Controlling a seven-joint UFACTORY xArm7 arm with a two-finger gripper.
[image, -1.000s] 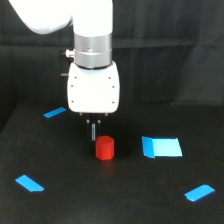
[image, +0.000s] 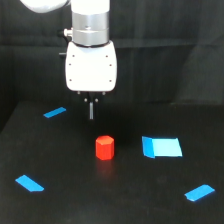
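Note:
A red block with a hexagonal outline (image: 105, 148) rests on the black table near the middle of the view. Above it and a little to its left, my gripper (image: 91, 112) hangs beneath the white hand (image: 91, 68), pointing down. A gap shows between the fingertips and the block, so they are apart. The fingers are thin, dark and small here; whether they are open or shut is not clear. I see no object held at their tips.
Right of the block lies a light-blue piece (image: 163, 147), two-toned. Blue tape strips mark the table at front left (image: 29, 183), front right (image: 200, 192) and back left (image: 55, 112). The black surface between them is otherwise clear. A dark curtain (image: 160, 60) hangs behind.
My gripper has moved up in the view and slightly left, away from the red block's top. The block stands in the same place.

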